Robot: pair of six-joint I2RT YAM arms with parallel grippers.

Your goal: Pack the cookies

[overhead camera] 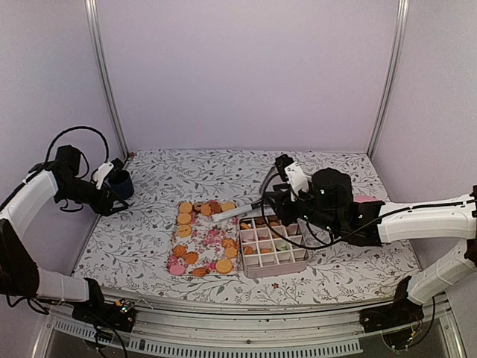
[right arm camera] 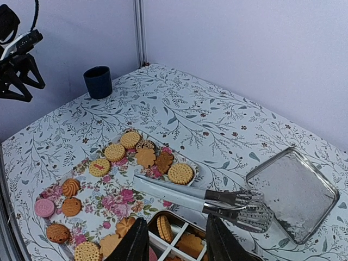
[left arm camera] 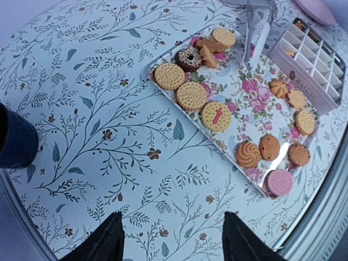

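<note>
A floral tray [overhead camera: 203, 242] holds several cookies: round ones, flower shapes, a pink one [left arm camera: 280, 182]. To its right sits a divided box [overhead camera: 272, 261] with cookies in some compartments. My right gripper is over the box, partly open and empty; just beyond its fingertips lie metal tongs [right arm camera: 187, 196], which extend leftward over the tray's upper part. My left gripper stands open at the left side, well away from the tray, with nothing between its fingers.
A dark cup [right arm camera: 98, 82] stands at the back left. An empty metal tray [right arm camera: 293, 228] lies behind the box to the right, and a pink plate [left arm camera: 315, 8] is at the right. The table left of and behind the cookie tray is mostly clear.
</note>
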